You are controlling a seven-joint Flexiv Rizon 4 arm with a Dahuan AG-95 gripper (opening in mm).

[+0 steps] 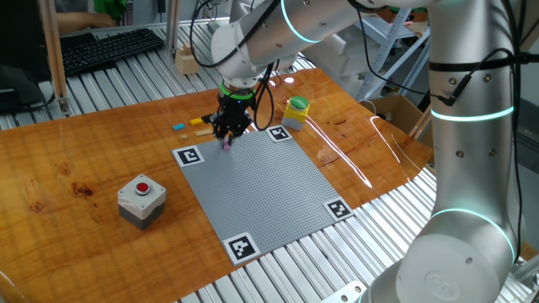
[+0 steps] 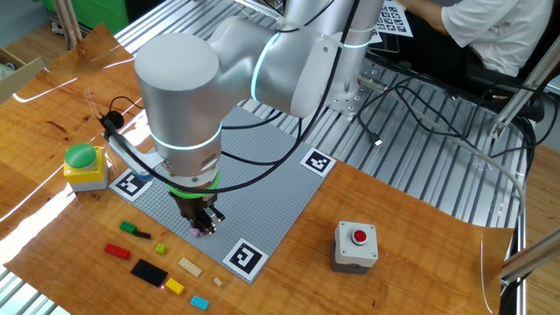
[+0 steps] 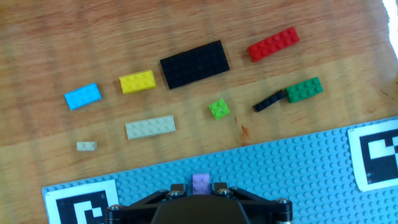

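Observation:
A small purple brick (image 3: 201, 184) shows between the dark fingertips of my gripper in the wrist view. Its lower part is hidden behind the gripper body. It lies over the edge strip of the studded baseplate (image 1: 257, 185), which looks grey from outside and blue from the wrist. In exterior view 2 the purple brick (image 2: 195, 233) appears right under the fingers, low at the plate. Whether the fingers press on the brick or stand slightly apart from it, I cannot tell.
Loose bricks lie on the wood beyond the plate: blue (image 3: 83, 96), yellow (image 3: 137, 81), large black (image 3: 194, 64), red (image 3: 273, 43), lime (image 3: 219, 109), green (image 3: 304, 89), beige (image 3: 150, 127) and others. A red-button box (image 1: 141, 200) and a green-button box (image 1: 296, 112) flank the plate.

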